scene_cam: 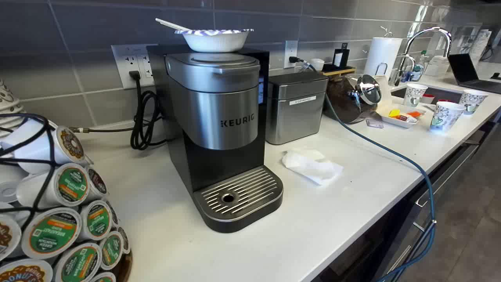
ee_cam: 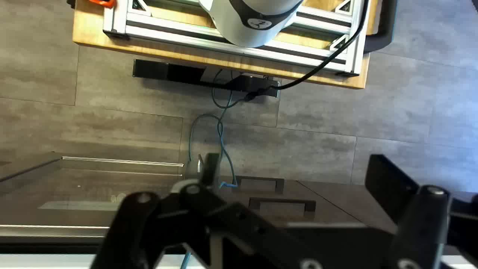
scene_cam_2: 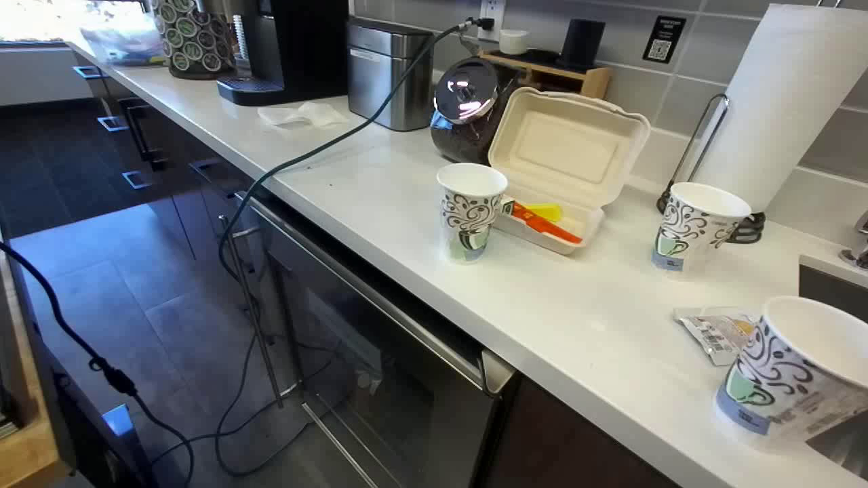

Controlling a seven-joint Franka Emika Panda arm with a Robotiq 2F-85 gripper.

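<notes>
In the wrist view my gripper stands open, its two black fingers wide apart with nothing between them. Below it lie the floor and the drawer fronts point(ee_cam: 282, 204) of the counter. Neither exterior view shows the gripper. A Keurig coffee maker point(scene_cam: 213, 117) stands on the white counter, with a paper bowl point(scene_cam: 216, 40) on its lid. Patterned paper cups stand farther along: one cup point(scene_cam_2: 470, 213) beside an open takeout box point(scene_cam_2: 569, 146), another cup point(scene_cam_2: 696, 232) by the paper towels, and a third cup point(scene_cam_2: 793, 374) near the sink.
A rack of coffee pods point(scene_cam: 51, 230) stands left of the machine. To its right are a steel box point(scene_cam: 296, 108), a crumpled napkin point(scene_cam: 312, 165) and a tilted dark jar point(scene_cam: 350, 99). A blue cable point(scene_cam: 375, 148) crosses the counter and hangs over its edge.
</notes>
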